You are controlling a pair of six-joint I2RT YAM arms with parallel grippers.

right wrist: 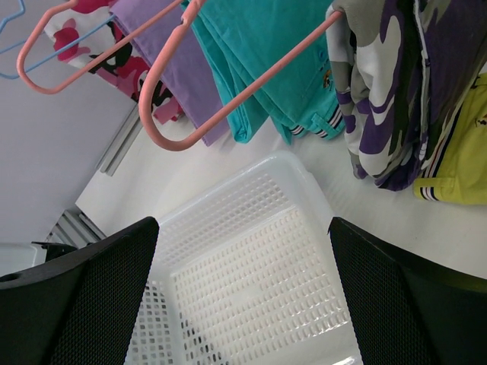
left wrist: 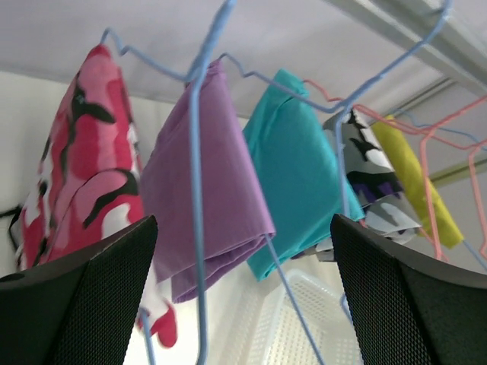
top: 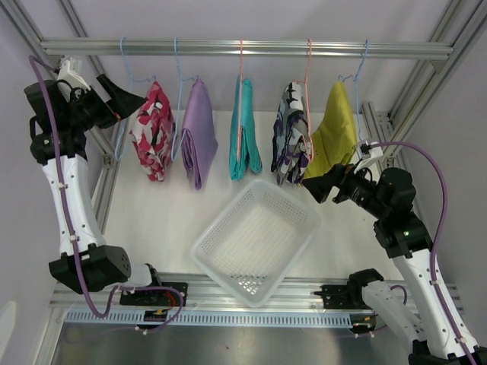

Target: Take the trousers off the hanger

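Observation:
Folded trousers hang on wire hangers along the rail: red camouflage (top: 152,133), purple (top: 199,137), teal (top: 245,133), dark camouflage (top: 289,133) and yellow (top: 335,125). My left gripper (top: 126,103) is open at the upper left, beside the red pair and its blue hanger (left wrist: 198,167); in the left wrist view the hanger wire crosses between the fingers, not gripped. My right gripper (top: 323,186) is open below the dark and yellow pairs, with a pink hanger (right wrist: 228,103) above it in the right wrist view.
A white perforated basket (top: 255,243) rests on the floor below the middle pairs. The metal rail (top: 205,48) spans the top, with frame posts at both sides. Bare floor surrounds the basket.

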